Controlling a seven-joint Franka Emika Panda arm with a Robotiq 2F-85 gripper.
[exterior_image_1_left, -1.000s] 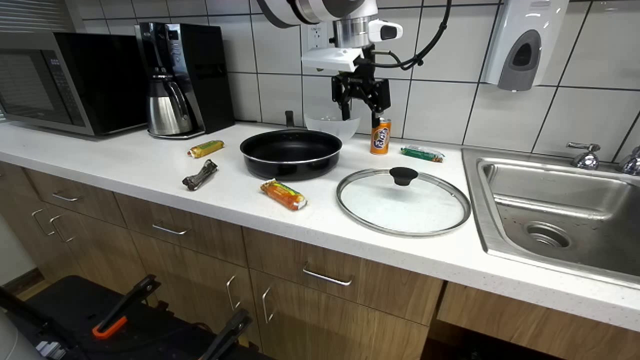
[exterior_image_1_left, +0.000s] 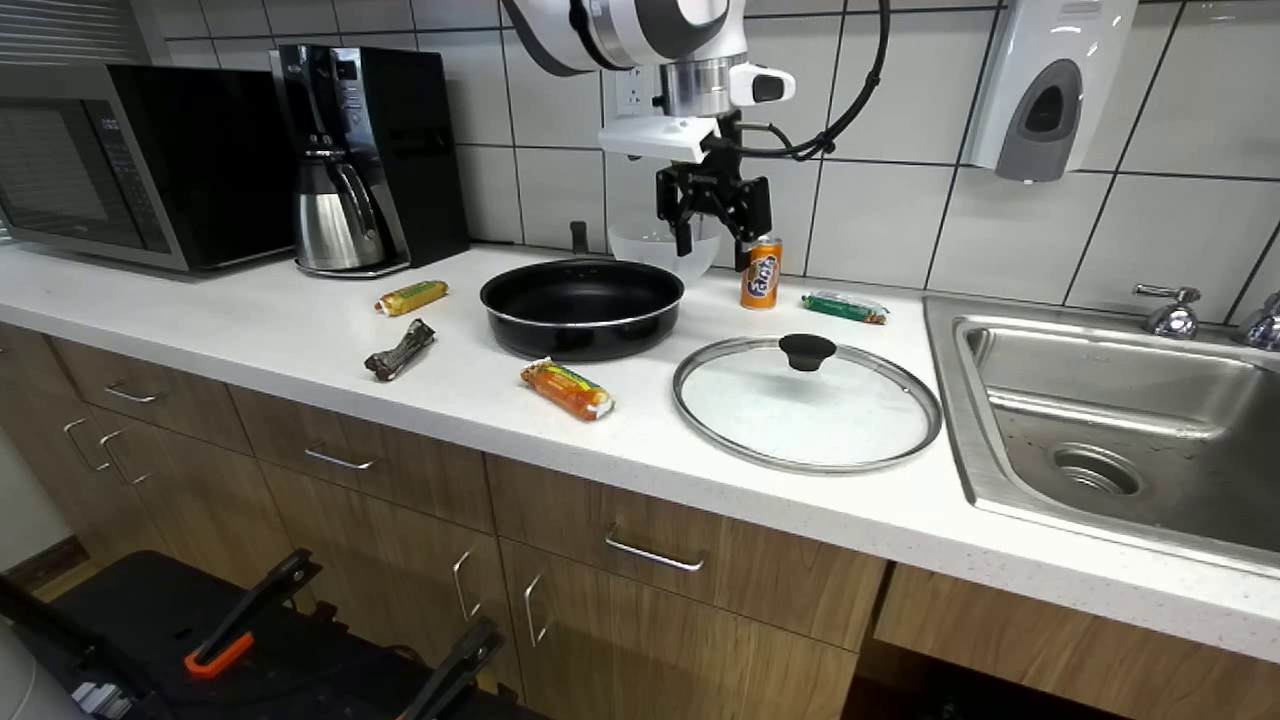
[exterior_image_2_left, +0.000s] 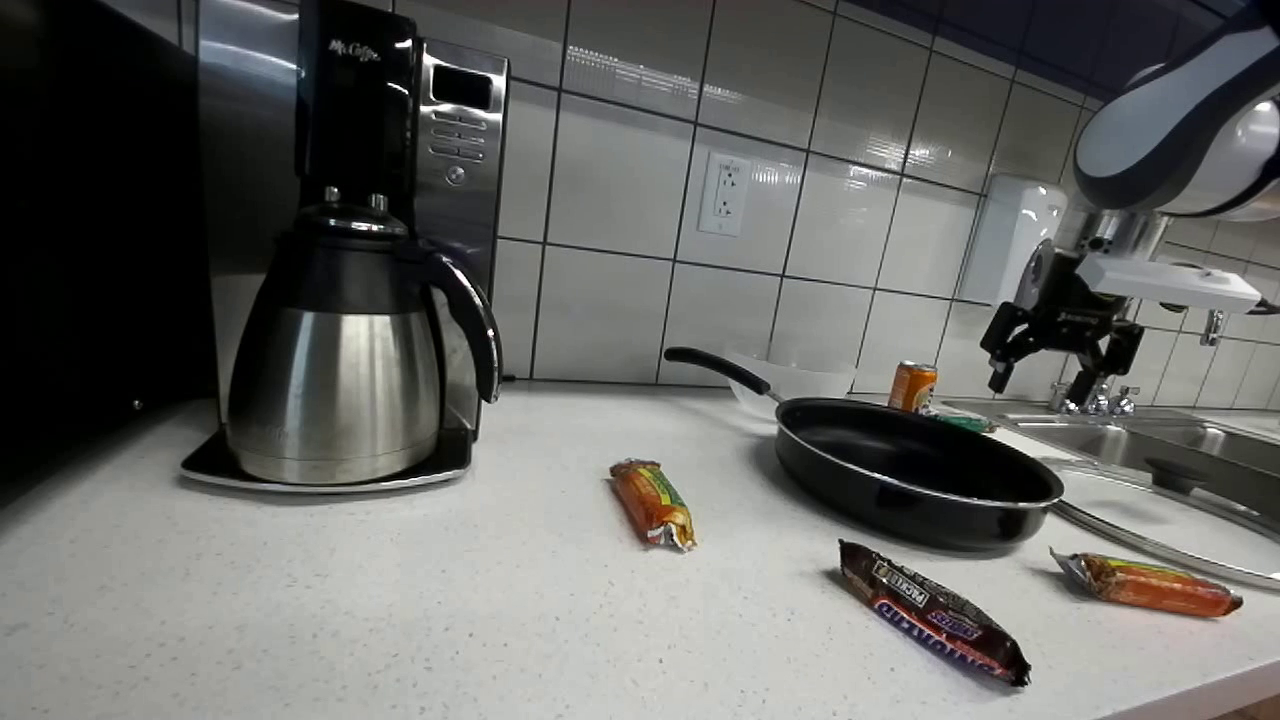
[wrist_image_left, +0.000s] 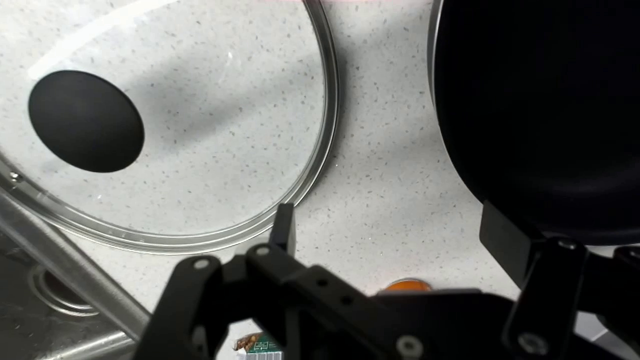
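Observation:
My gripper (exterior_image_1_left: 716, 246) hangs open above the counter, its fingers wide apart with nothing between them. In the wrist view a bare stretch of counter shows between the fingertips. A black frying pan (exterior_image_1_left: 581, 314) stands uncovered and looks empty, left of the gripper in exterior view 1. The glass lid (exterior_image_1_left: 768, 402) with a black knob (wrist_image_left: 87, 121) lies flat to the pan's right. An orange soda can (exterior_image_1_left: 763, 274) stands upright behind the lid; the gripper partly hides it in the wrist view. A translucent bowl (exterior_image_1_left: 663, 246) sits by the wall, partly behind the pan.
Wrapped bars lie about: a green one (exterior_image_1_left: 845, 307), an orange one (exterior_image_1_left: 567, 389), a dark one (exterior_image_2_left: 933, 612) and a yellow-orange one (exterior_image_2_left: 651, 504). The coffee maker (exterior_image_1_left: 372, 156) and microwave (exterior_image_1_left: 144, 162) stand left; the sink (exterior_image_1_left: 1116, 408) is right. The front-left counter is clear.
My gripper has moved slightly lower and a little to the left in exterior view 1. It stays open, and the objects on the counter have not moved.

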